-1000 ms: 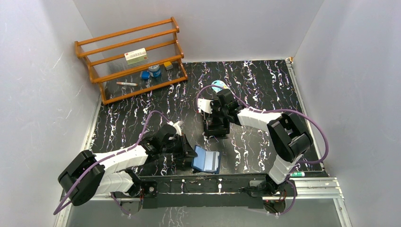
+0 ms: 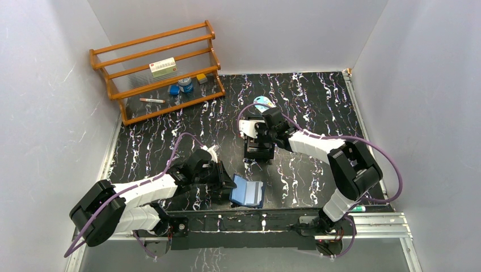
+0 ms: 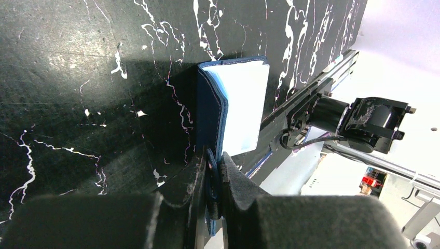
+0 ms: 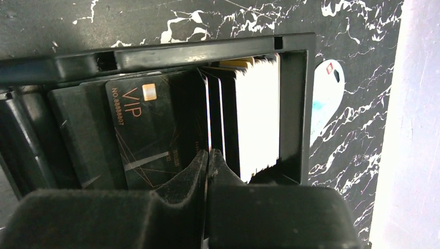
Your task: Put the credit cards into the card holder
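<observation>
My left gripper is shut on an edge of the blue card holder, which lies opened near the table's front edge with its pale inner sleeves showing. In the right wrist view, a black box holds a row of cards on edge and dark cards leaning, one a VIP card. Over this box, my right gripper has its fingertips close together at the upright edge of a dark card. Whether they pinch that card cannot be made out.
A blue-and-white item lies just behind the box. The wooden rack with small goods stands at the back left. Open tabletop lies to the right of the box.
My right arm and gripper have shifted slightly to the right, and the black box sits a little farther back. The left arm and card holder have stayed put.
</observation>
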